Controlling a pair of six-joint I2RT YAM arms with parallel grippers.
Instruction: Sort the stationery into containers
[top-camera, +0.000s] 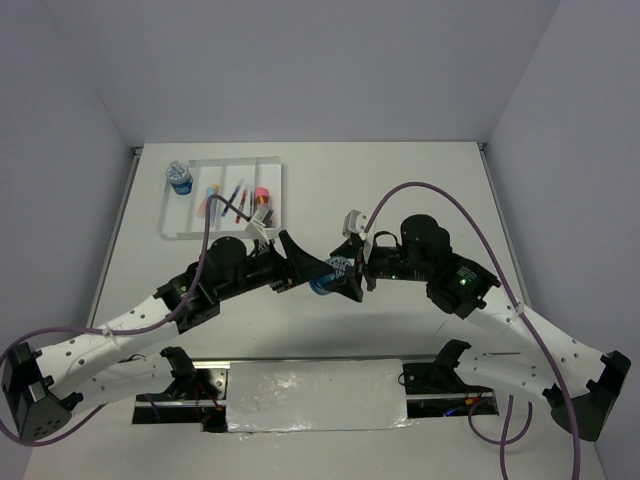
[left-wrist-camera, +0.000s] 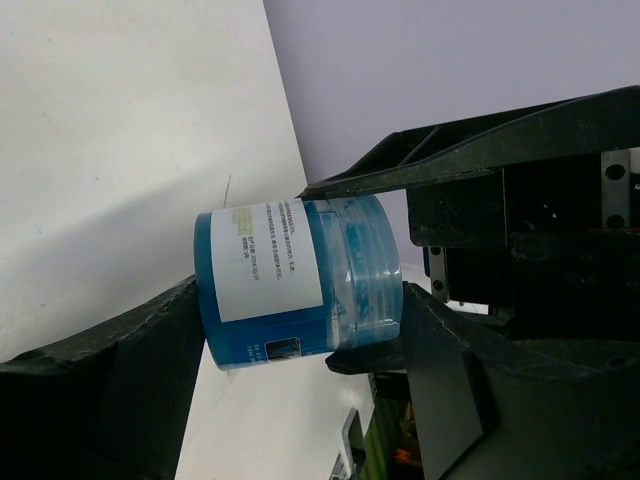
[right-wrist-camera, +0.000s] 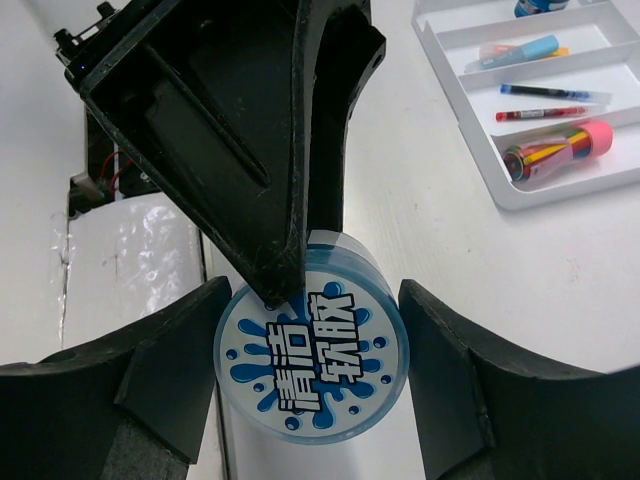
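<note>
A blue jar with a white printed label (left-wrist-camera: 268, 262) is held above the table between both grippers. My right gripper is shut on it, one finger on either side; its lettered round end (right-wrist-camera: 310, 365) faces the right wrist camera. My left gripper holds the jar too, with its fingers (left-wrist-camera: 155, 375) against the jar's two ends. In the top view, the two grippers meet near the table's middle and partly hide the jar (top-camera: 338, 268). The white divided tray (top-camera: 220, 235) lies at the back left.
In the tray are another blue jar (top-camera: 179, 178), pens (right-wrist-camera: 545, 92), a light blue marker (right-wrist-camera: 518, 52) and a pink-capped clear container (right-wrist-camera: 560, 150). The table's back right is bare. Both arms meet close together over the middle.
</note>
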